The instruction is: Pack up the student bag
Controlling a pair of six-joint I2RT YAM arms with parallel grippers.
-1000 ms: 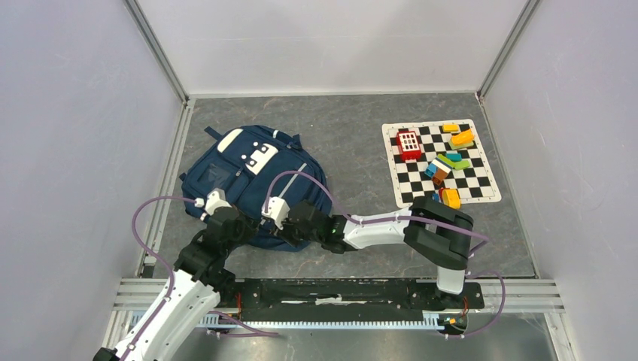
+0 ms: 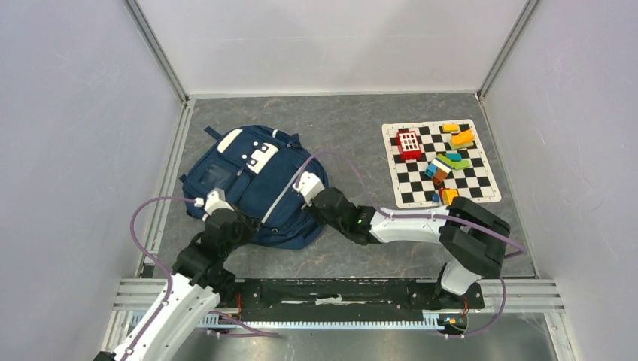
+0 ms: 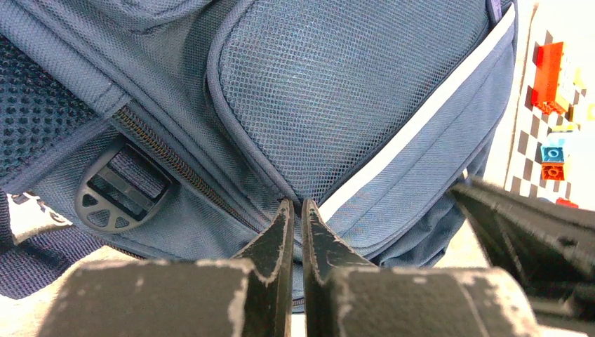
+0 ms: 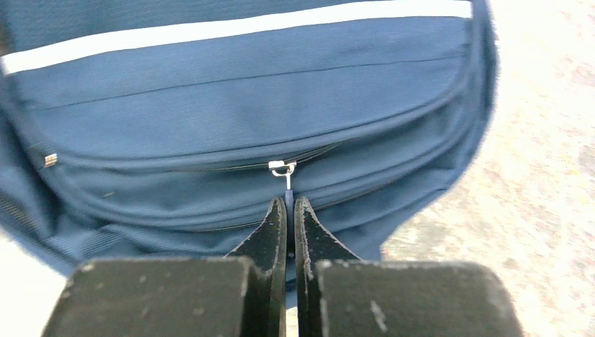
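The navy student bag [image 2: 271, 169] lies flat on the left of the floor, its panda-like face up. In the right wrist view, my right gripper is shut on a blue zipper pull [image 4: 289, 221], which hangs from a silver slider [image 4: 282, 166] midway along a pocket seam. Whether the zip is parted on either side of the slider is hard to tell. At the bag's near left part, my left gripper is shut on the bag's piped edge, close to the end of the white stripe [image 3: 393, 147].
A checkered board [image 2: 410, 184] at the right bears a red basket-like block [image 2: 408, 145] and several coloured toy bricks [image 2: 461, 138]. Bare grey floor [image 2: 346, 135] lies between bag and board. A black buckle [image 3: 125, 186] sits left of my left gripper.
My right gripper has moved right and slightly away along the bag, the zipper slider travelling with it from near the left gripper to mid-seam. My left arm holds its place.
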